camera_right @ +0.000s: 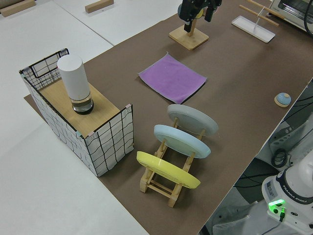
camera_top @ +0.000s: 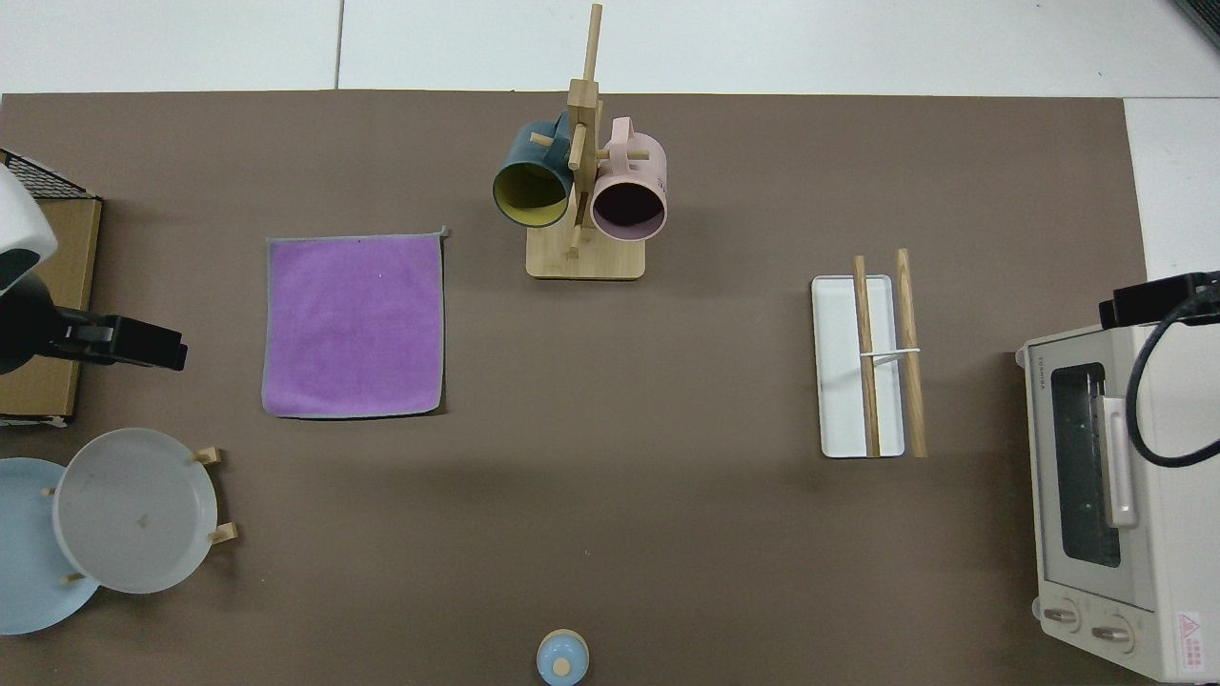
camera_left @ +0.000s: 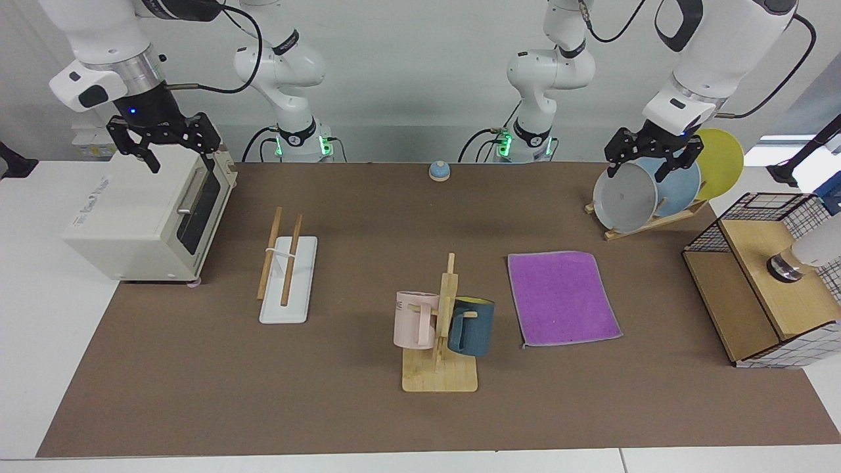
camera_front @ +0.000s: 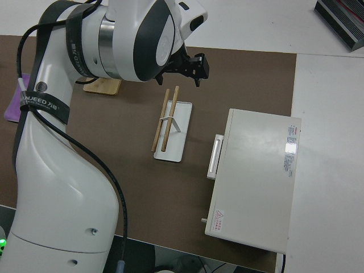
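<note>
A wooden mug tree (camera_top: 589, 257) holds a teal mug (camera_top: 529, 183) and a pink mug (camera_top: 629, 194). A purple cloth (camera_top: 352, 326) lies left of it, and a white stand with two wooden rods (camera_top: 835, 366) stands to its right. A rack holds grey (camera_top: 135, 509), blue (camera_right: 182, 142) and yellow (camera_right: 167, 171) plates. Two black grippers appear raised in the left view: one (camera_left: 654, 157) by the plates, the other (camera_left: 164, 146) above the white oven (camera_left: 134, 228). Their finger opening is hard to tell.
A wire-sided wooden shelf (camera_left: 729, 299) with a white cylinder (camera_right: 73, 78) stands beyond the plates. A small blue round object (camera_top: 562, 657) lies at the table edge. The middle of the brown mat (camera_top: 595, 457) is clear.
</note>
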